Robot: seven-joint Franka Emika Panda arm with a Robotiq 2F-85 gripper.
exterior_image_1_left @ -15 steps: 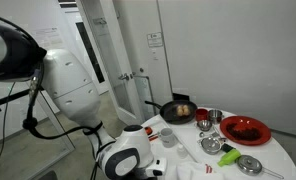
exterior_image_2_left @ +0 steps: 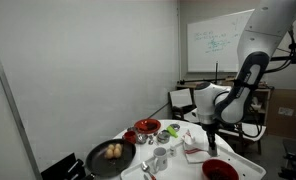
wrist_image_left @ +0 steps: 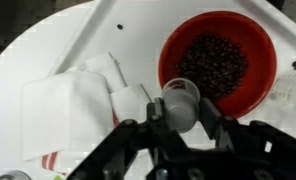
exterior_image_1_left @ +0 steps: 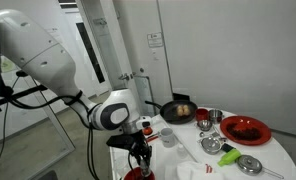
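My gripper is shut on a small translucent grey cylinder (wrist_image_left: 180, 106), seen end-on in the wrist view; I cannot tell whether it is a jar or a cup. In that view the cylinder overlaps the near edge of a red bowl (wrist_image_left: 260, 83) holding dark beans (wrist_image_left: 214, 58). From the second exterior view, the gripper (exterior_image_2_left: 212, 149) hangs just above and behind the red bowl (exterior_image_2_left: 220, 171). The first exterior view cuts off most of this bowl (exterior_image_1_left: 136, 174) at the bottom edge, under the gripper (exterior_image_1_left: 143, 162).
A folded white cloth (wrist_image_left: 61, 115) lies left of the bowl, and a clear glass (wrist_image_left: 291, 92) stands at its right. Farther off are a dark pan (exterior_image_1_left: 174, 111), a red plate (exterior_image_1_left: 245, 130), a white mug (exterior_image_1_left: 168, 138), metal cookware (exterior_image_1_left: 211, 146) and a green object (exterior_image_1_left: 229, 158).
In the first exterior view the arm has risen from the bottom of the picture, bringing the gripper and the red bowl's edge into sight. The tableware at the back has stayed put.
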